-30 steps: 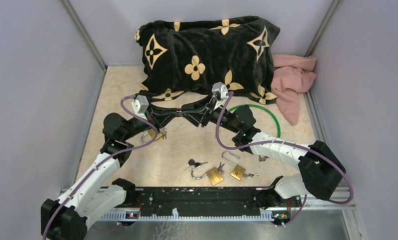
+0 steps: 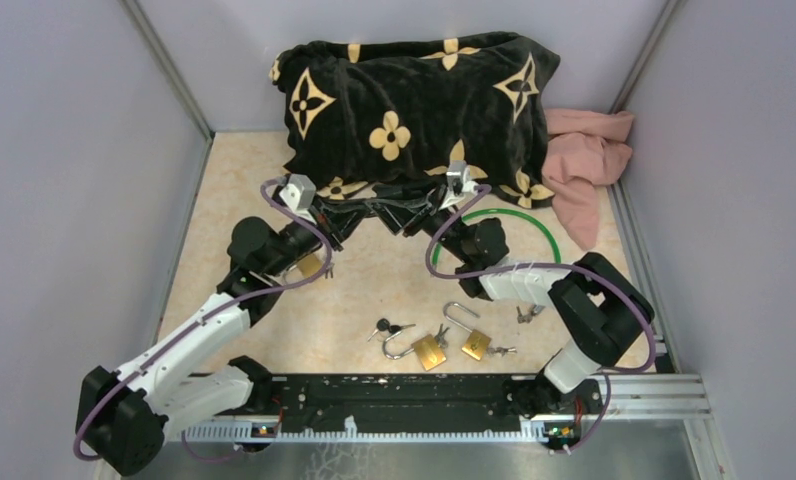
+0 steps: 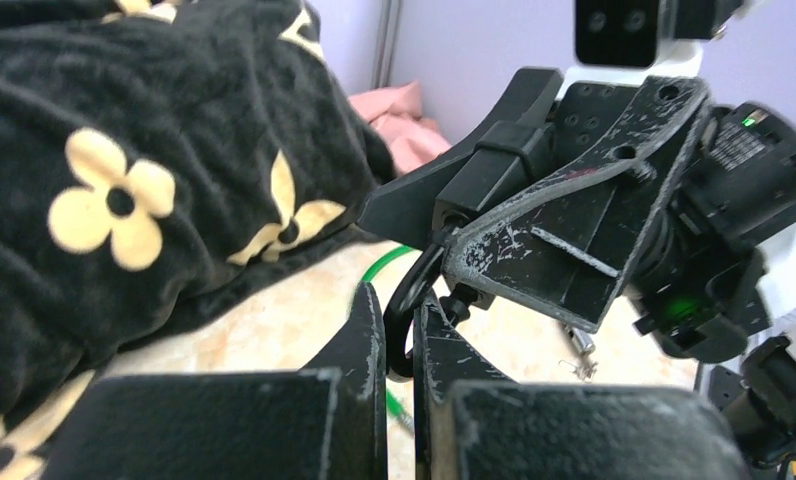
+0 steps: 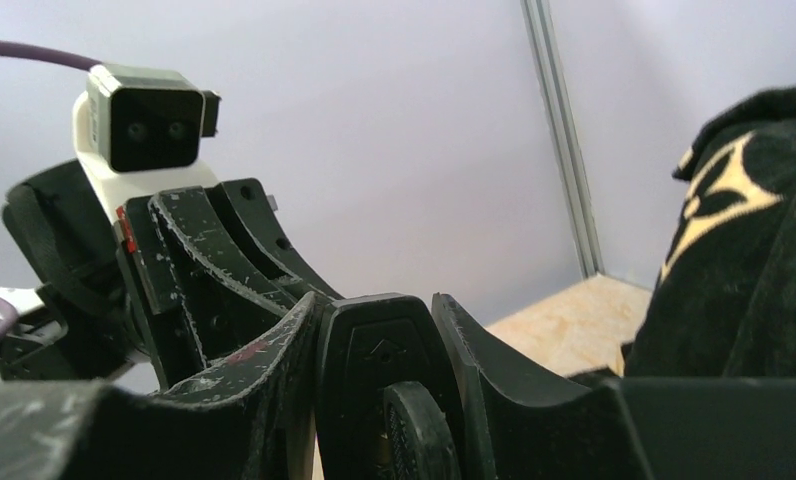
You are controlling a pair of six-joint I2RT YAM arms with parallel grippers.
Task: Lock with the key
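In the left wrist view my left gripper is shut on a black, curved bar, the shackle of a black lock. This piece reaches up against the tips of my right gripper [image 2: 376,206]. In the right wrist view the right gripper is shut on a black block [image 4: 384,345] with a rounded top, perhaps a lock body. A smaller curved black part [image 4: 419,435] shows in front of the block. Both grippers meet above the table; whether a key sits in a keyhole cannot be made out. A green cable [image 2: 527,214] curves on the table behind the right arm.
Two brass padlocks [image 2: 430,352] [image 2: 476,345] with keys lie at the front middle, beside a black-headed key [image 2: 383,325]. Another brass padlock [image 2: 310,266] lies under the left arm. A dark patterned blanket [image 2: 424,110] and a pink cloth [image 2: 586,160] fill the back.
The left gripper has moved right, and the right gripper has shifted slightly right, with its forearm swinging toward the middle. The tips remain together. The padlocks and keys on the table have not moved.
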